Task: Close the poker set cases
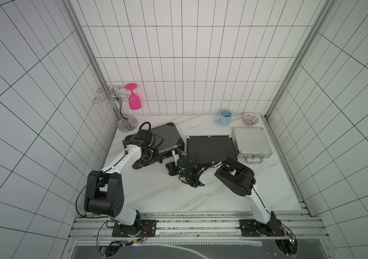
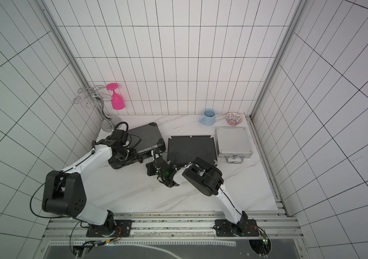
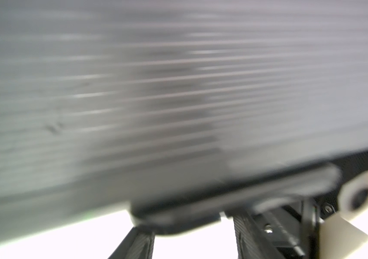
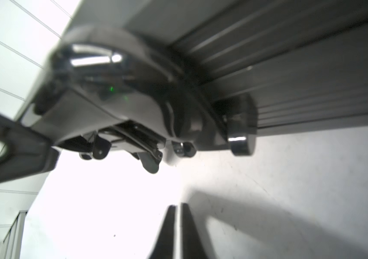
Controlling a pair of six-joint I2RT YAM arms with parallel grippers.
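A dark grey case (image 1: 162,134) with black corners sits at the left, its lid over it. In the left wrist view its ribbed side (image 3: 158,99) fills most of the picture, with the handle (image 3: 244,196) just beyond my left gripper, whose fingers are spread apart. My right gripper points at white surface below the case's glossy corner (image 4: 128,86); only a narrow gap separates its fingers, and nothing shows between them. Small latch parts (image 4: 149,159) hang under the corner. A silver case (image 1: 250,140) at the right looks closed.
A black case with silver fittings (image 1: 209,146) lies between the other cases, partly behind my right arm. Farther back stand a blue mug (image 1: 224,117), a patterned bowl (image 1: 250,119) and a metal stand (image 1: 127,124) with a pink glass (image 1: 134,101). The front counter is clear.
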